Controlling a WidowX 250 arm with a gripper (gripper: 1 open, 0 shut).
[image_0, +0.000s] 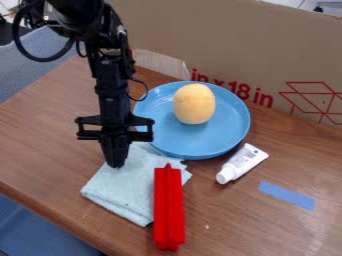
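My black gripper (115, 156) is low at the upper edge of a folded pale blue cloth (123, 194), its tips close together; whether any cloth is between them I cannot tell. A blue plate (214, 139) holds a yellow rounded object (194, 101), to the right of the gripper. A long red box (168, 210) lies over the cloth's right side. A white tube (242, 162) lies to the right of the cloth.
A cardboard box (267, 60) stands along the back. A strip of blue tape (286, 195) is on the wooden table (47, 135) at right. The table's left part is clear, and its front edge drops off at lower left.
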